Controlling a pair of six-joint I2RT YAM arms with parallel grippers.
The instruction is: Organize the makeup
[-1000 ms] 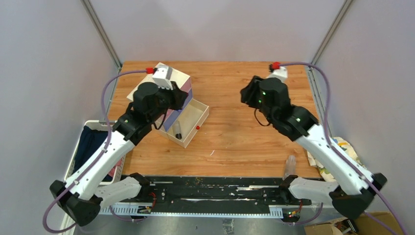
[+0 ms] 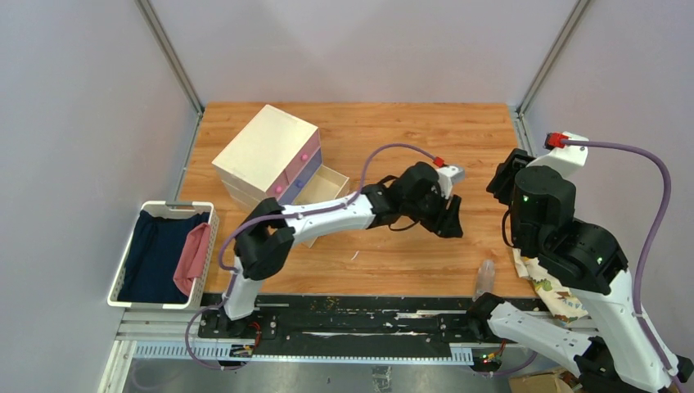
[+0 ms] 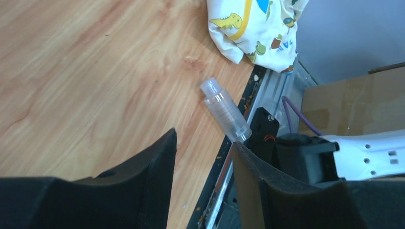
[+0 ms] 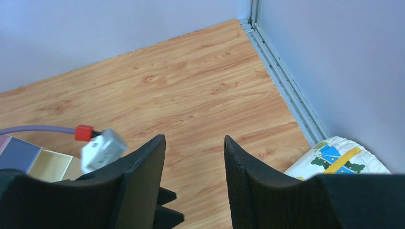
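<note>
A clear bottle [image 3: 225, 112] lies on its side near the table's front right edge; the top view shows this bottle [image 2: 484, 278] close to the right arm's base. My left gripper [image 2: 452, 227] hangs over the table right of centre, its fingers apart and empty, with the bottle beyond them in its wrist view. My right gripper [image 2: 506, 176] is open over the right side, only bare table between its fingertips. The box of drawers [image 2: 270, 147], cream with pink and purple fronts, stands at the back left. Its lowest drawer [image 2: 331, 182] is pulled out, partly hidden by my left arm.
A white basket [image 2: 214, 237] with dark and pink cloths stands left of the table. A patterned cloth bag [image 3: 267, 36] sits at the right edge. The table's back middle is clear.
My left gripper has swung from above the drawer box to the right, over the open table. The right gripper has moved right. Bottle and drawer box have stayed in place.
</note>
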